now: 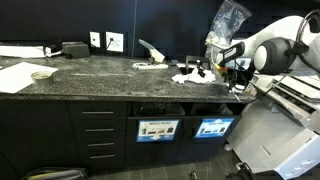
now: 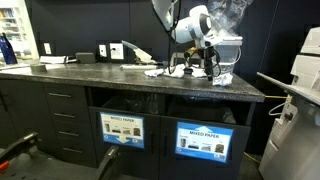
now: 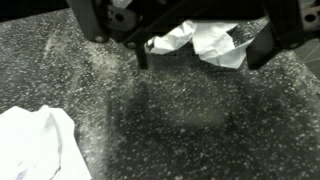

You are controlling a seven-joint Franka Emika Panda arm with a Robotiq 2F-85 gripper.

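Observation:
Crumpled white paper (image 3: 218, 42) shows at the top of the wrist view, between and beyond the fingers of my gripper. The fingers stand wide apart over the dark speckled counter (image 3: 180, 120), and nothing is gripped. A second crumpled white paper (image 3: 40, 145) lies at the lower left of that view. From the front, white crumpled pieces (image 1: 190, 76) rest at the counter's right part, and the gripper (image 2: 213, 70) hangs low over this end. Whether the fingers touch the counter cannot be told.
Below the counter, two open bins carry mixed paper signs (image 2: 203, 141). A clear plastic bag (image 1: 228, 20) stands at the back right. Sheets of paper (image 1: 20, 76) and a round tin (image 1: 41, 75) lie at the far left. Mid-counter is mostly clear.

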